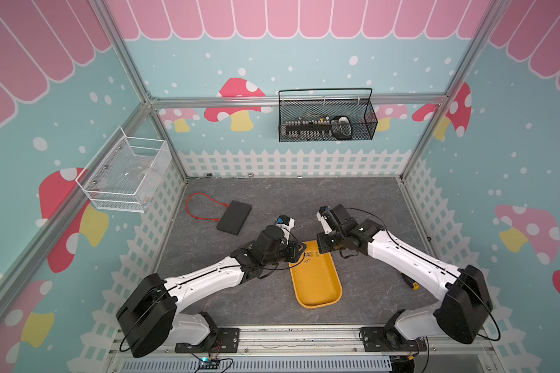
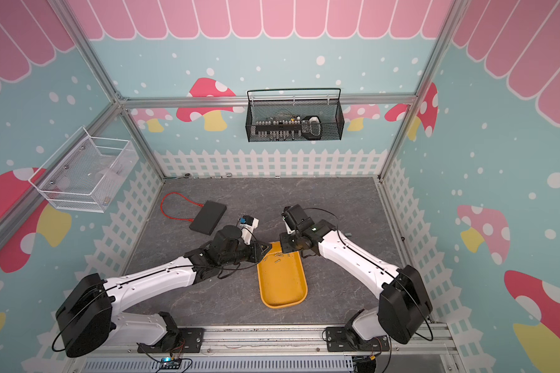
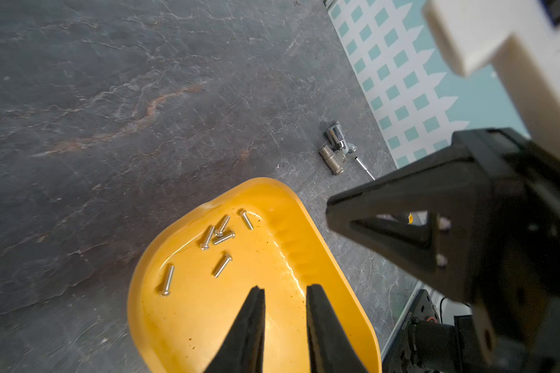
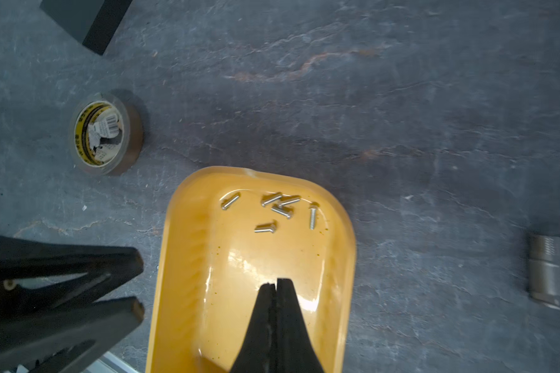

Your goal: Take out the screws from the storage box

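Observation:
Several small silver screws [image 3: 222, 265] lie loose at the far end of the yellow tray-like storage box [image 4: 348, 248]. Most sit in a loose cluster, with one [image 3: 168, 279] apart near the wall. Over the box, my left gripper is part open, and only box floor shows between its fingers. My right gripper also hangs above the box, its fingertips together with nothing visible between them. Both grippers appear short of the screws in their wrist views. The two grippers are close to each other, each visible in the other's wrist view.
A tape roll [image 4: 105, 133] stands left of the box, beyond it a black case [image 1: 234, 217] with a red cord [image 1: 196, 216]. Metal fittings [image 3: 333, 149] lie to the right. A black mesh basket [image 1: 327, 115] hangs at the back. The table behind the box is clear.

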